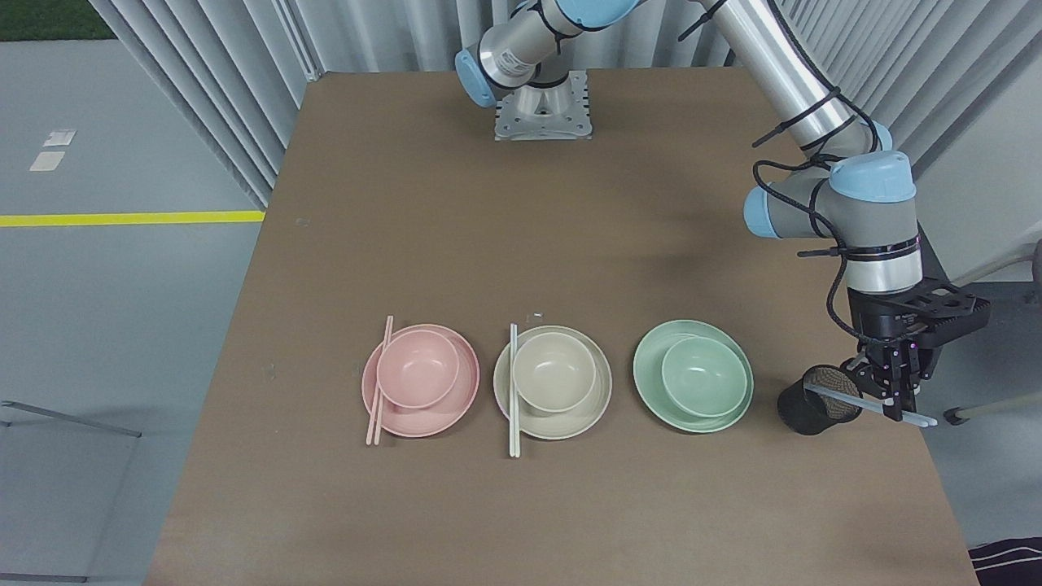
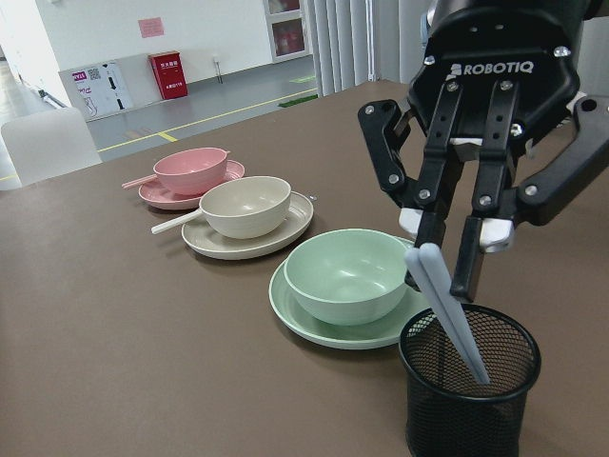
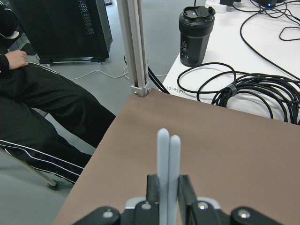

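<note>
My gripper (image 2: 440, 281) is shut on a pair of pale grey-white chopsticks (image 3: 163, 173). In the camera left view the chopsticks slant down over the black mesh holder (image 2: 466, 419), their lower ends appearing within its rim; the front view shows them crossing over it. The green bowl (image 1: 702, 376) on its green plate (image 1: 693, 420) sits left of the holder. A cream bowl on a plate (image 1: 554, 370) has white chopsticks (image 1: 514, 430) along its left side; a pink bowl on a plate (image 1: 418, 368) has pink chopsticks (image 1: 373, 430) likewise.
The brown table (image 1: 547, 234) is clear behind and in front of the dishes. Past its edge in the wrist view are a seated person (image 3: 56, 108), a metal post (image 3: 133, 47), a white surface with coiled cables (image 3: 258, 93) and a black cup (image 3: 194, 37).
</note>
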